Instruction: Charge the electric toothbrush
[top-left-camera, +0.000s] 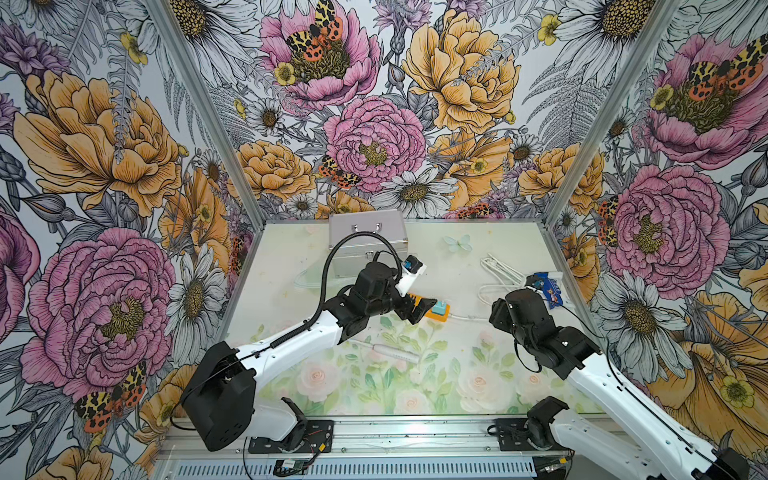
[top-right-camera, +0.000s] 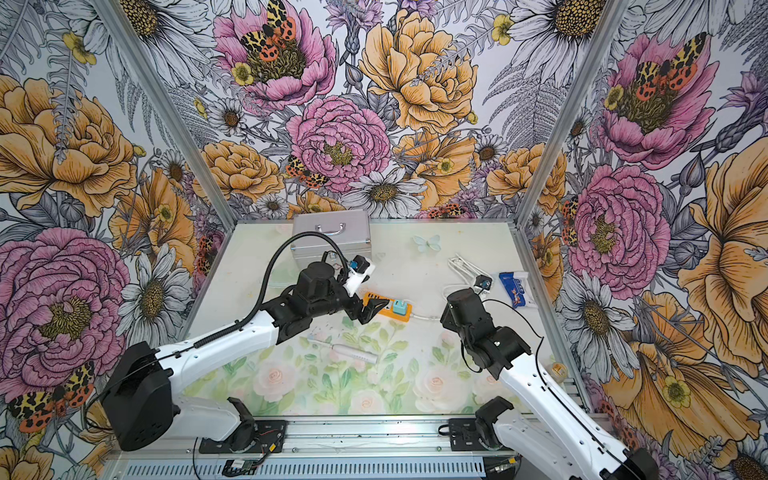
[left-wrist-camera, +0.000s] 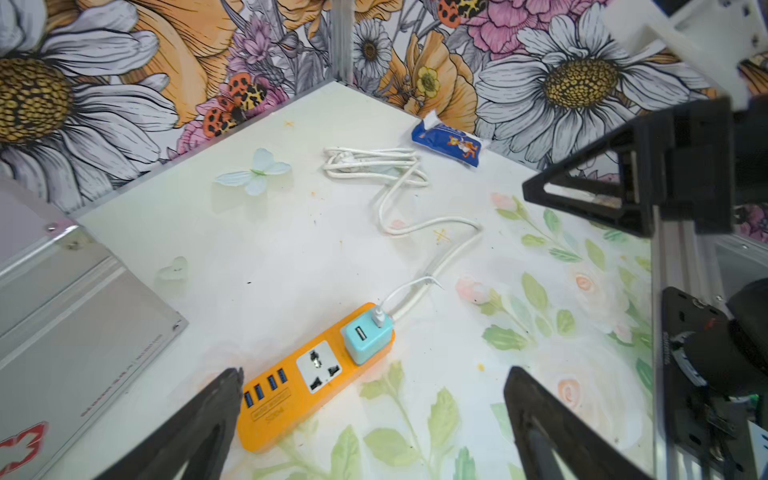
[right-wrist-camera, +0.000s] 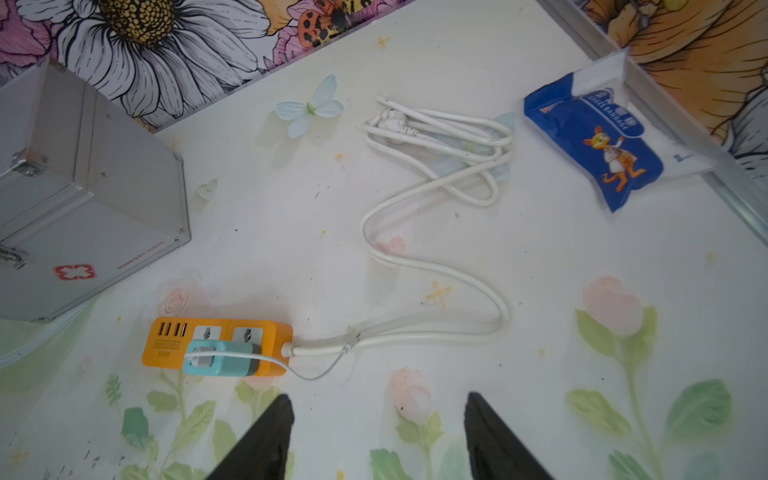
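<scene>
The orange power strip (left-wrist-camera: 276, 404) lies mid-table with a turquoise charger block (left-wrist-camera: 364, 340) on it and a thin white cable plugged into the block. A pale toothbrush-like stick (top-right-camera: 352, 352) lies nearer the front edge. My left gripper hangs open above the strip, nothing between its fingers. My right gripper is at the right of the table, fingers apart and empty, with the strip at the lower left of its wrist view.
A silver case (right-wrist-camera: 120, 224) stands at the back left. A coiled white extension cord (right-wrist-camera: 432, 144) and a blue packet (right-wrist-camera: 592, 136) lie at the right back. The front of the table is mostly clear.
</scene>
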